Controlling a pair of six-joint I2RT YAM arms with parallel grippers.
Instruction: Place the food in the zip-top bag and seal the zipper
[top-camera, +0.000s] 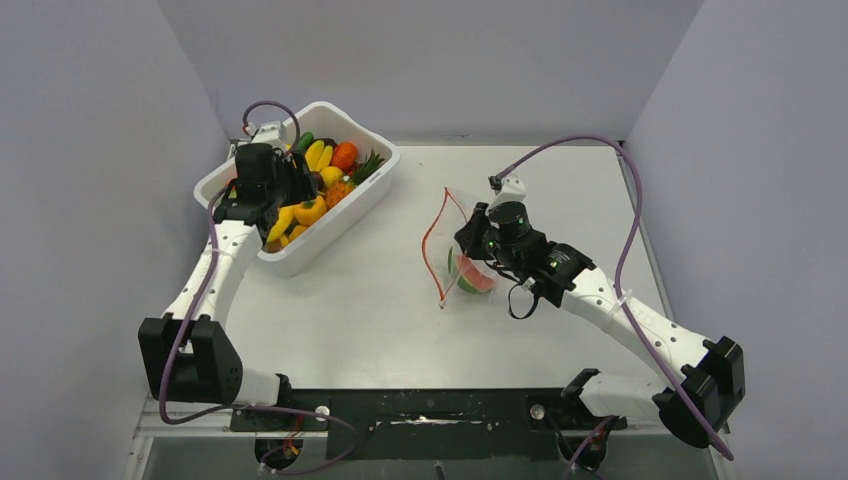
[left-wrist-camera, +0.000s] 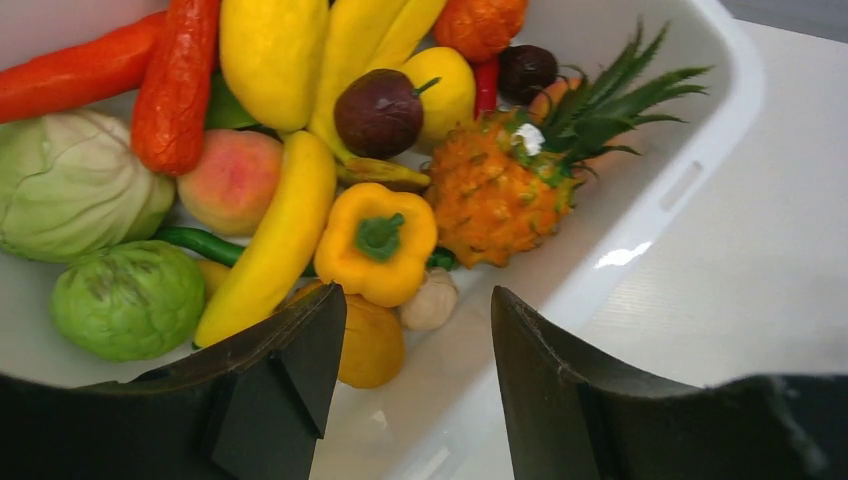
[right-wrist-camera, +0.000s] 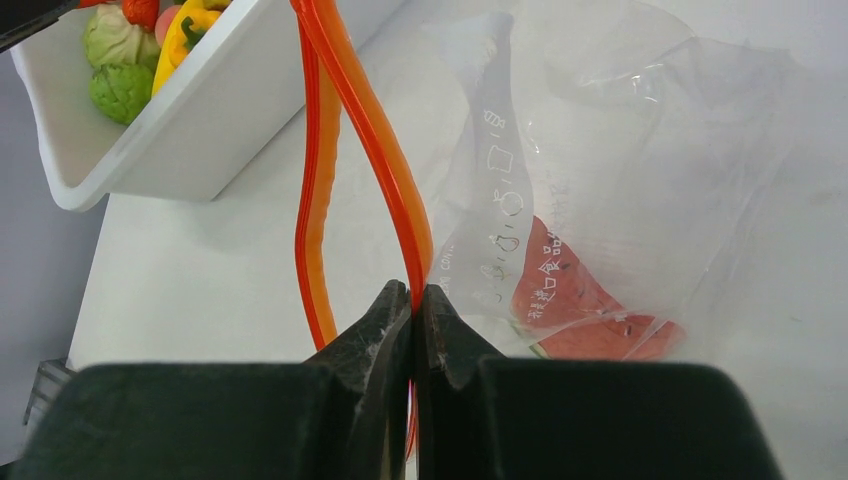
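Observation:
A clear zip top bag (right-wrist-camera: 600, 130) with an orange zipper edge (right-wrist-camera: 385, 150) lies in the middle of the table, its mouth spread apart. Inside it is a watermelon slice (right-wrist-camera: 580, 300), also visible in the top view. My right gripper is shut on one side of the orange zipper edge. Over the white bin, my left gripper stands open, with nothing held between its fingers. Below it in the left wrist view are a yellow bell pepper (left-wrist-camera: 378, 245), an orange round fruit (left-wrist-camera: 368, 345) and a pale mushroom-like piece (left-wrist-camera: 430, 300).
The white bin (top-camera: 345, 210) at the back left holds several foods, among them a pineapple (left-wrist-camera: 500, 190), a cabbage (left-wrist-camera: 75, 190) and a yellow banana (left-wrist-camera: 280, 240). Its raised wall separates my left gripper from the table. Between bin and bag the table (top-camera: 370, 310) is clear.

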